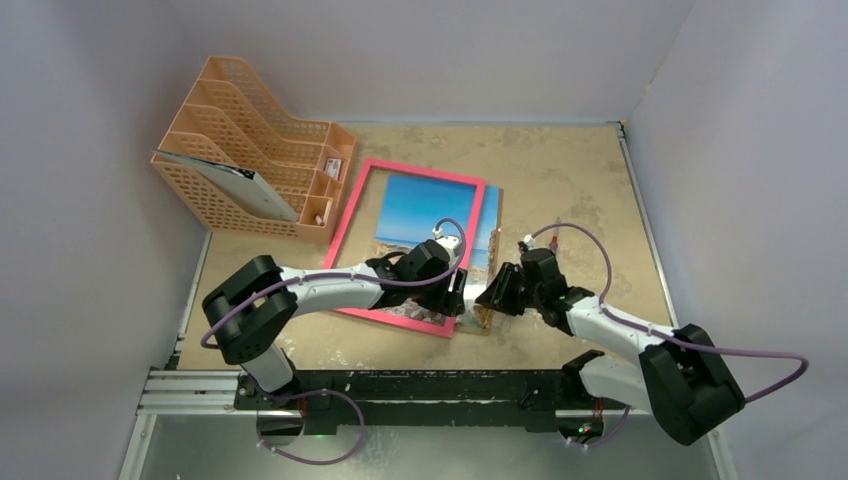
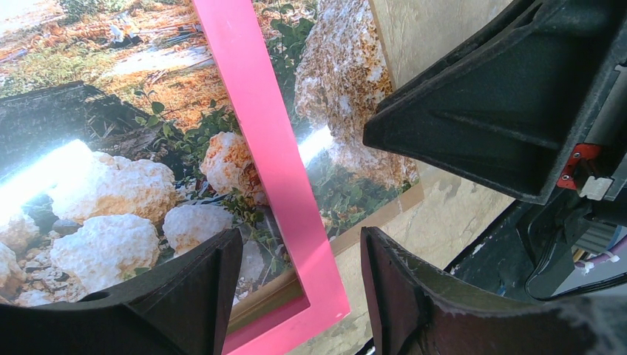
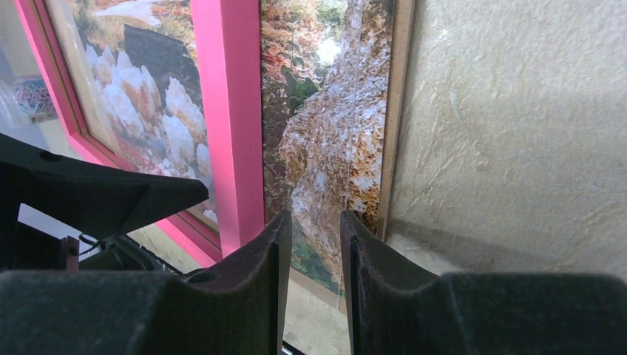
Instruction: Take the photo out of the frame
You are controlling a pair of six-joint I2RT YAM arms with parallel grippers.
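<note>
The pink frame [image 1: 365, 178] lies on the table with the photo [image 1: 420, 205] beneath it, which reaches out past the frame's right bar on a thin board [image 3: 392, 126]. My left gripper is open over the frame's lower right corner, the pink bar [image 2: 273, 148] showing between its fingertips, apparently not held. My right gripper is open over the protruding strip of photo [image 3: 318, 133], right of the frame's bar, its fingertips close to the surface; whether they touch it I cannot tell.
An orange organizer [image 1: 250, 120] holding a flat board [image 1: 235, 185] stands at the back left. A small red tool [image 1: 555, 238] lies behind my right arm. The table [image 1: 580, 170] is clear at the back right.
</note>
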